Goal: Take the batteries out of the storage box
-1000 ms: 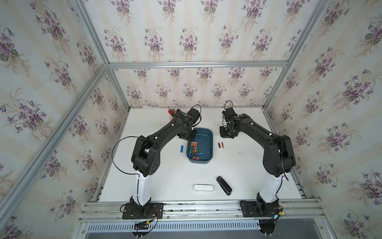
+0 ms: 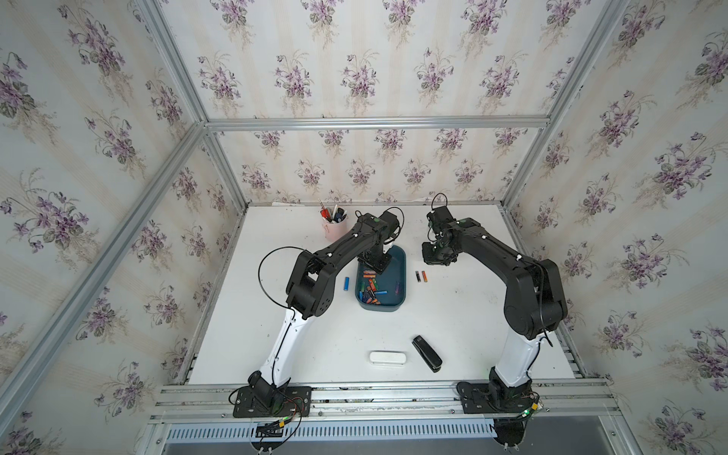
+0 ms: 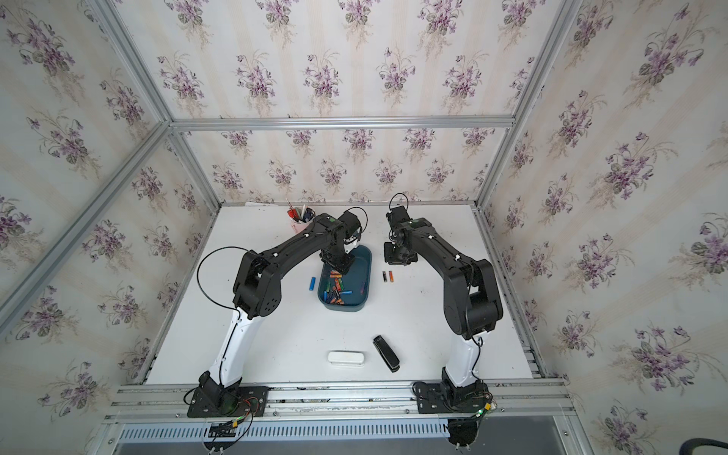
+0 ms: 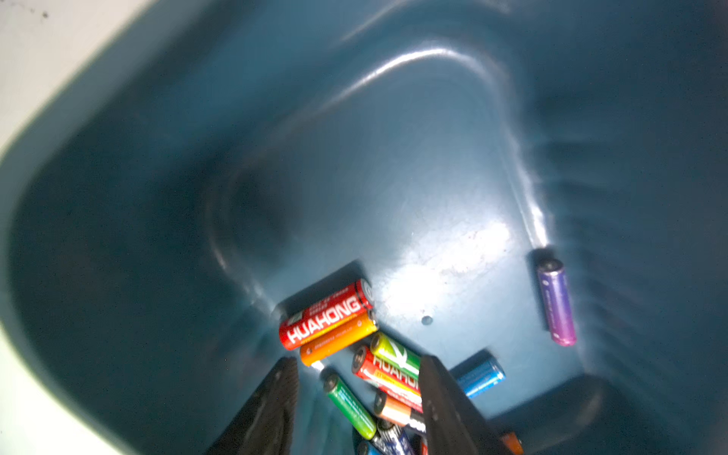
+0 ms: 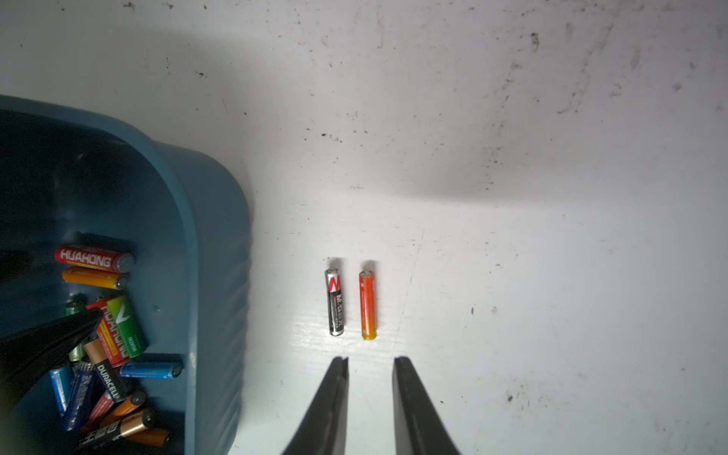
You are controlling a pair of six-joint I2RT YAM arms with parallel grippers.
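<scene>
A teal storage box (image 2: 394, 299) holds several batteries, among them a red one (image 4: 326, 318), an orange one (image 4: 337, 337) and a purple one (image 4: 556, 303). My left gripper is low over or inside the box, open, its fingers above the batteries. My right gripper hangs over bare table right of the box, fingers parted with nothing between them; a black-silver battery (image 5: 335, 303) and an orange battery (image 5: 367, 307) lie just beyond them on the table.
A blue battery (image 2: 345, 283) lies left of the box. A pink pen cup (image 2: 330, 227) stands behind it; a white case (image 2: 387, 357) and a black case (image 2: 427, 353) lie near the front edge. The table's sides are largely clear.
My left arm has moved right, further over the box. My right arm has shifted slightly to the right.
</scene>
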